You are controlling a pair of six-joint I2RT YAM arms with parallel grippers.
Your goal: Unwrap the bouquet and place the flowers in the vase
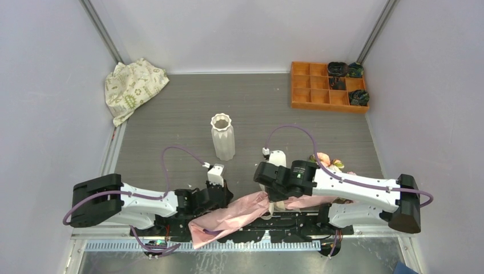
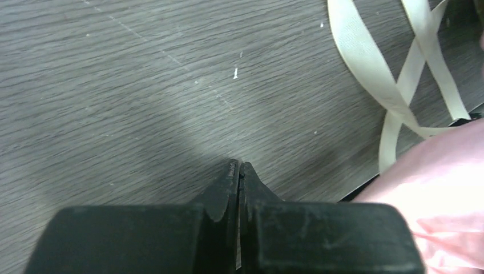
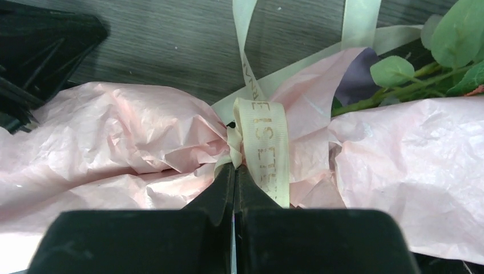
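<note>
A bouquet wrapped in pink paper point(image 1: 234, 214) lies along the table's front edge, its peach flowers point(image 1: 323, 158) at the right, partly hidden by the right arm. My right gripper is shut on the bouquet's cream ribbon point(image 3: 266, 148) at the tied waist of the wrap. My left gripper is shut, with nothing showing between its fingertips; it stands just beside the left part of the wrap, over bare table. The white vase point(image 1: 224, 140) stands upright near the table's middle, its scalloped mouth open upward.
An orange compartment box point(image 1: 311, 105) with dark items sits at the back right. A patterned cloth bag point(image 1: 134, 85) lies at the back left. Around the vase the table is clear. Green leaves point(image 3: 456, 34) stick out at the wrap's right.
</note>
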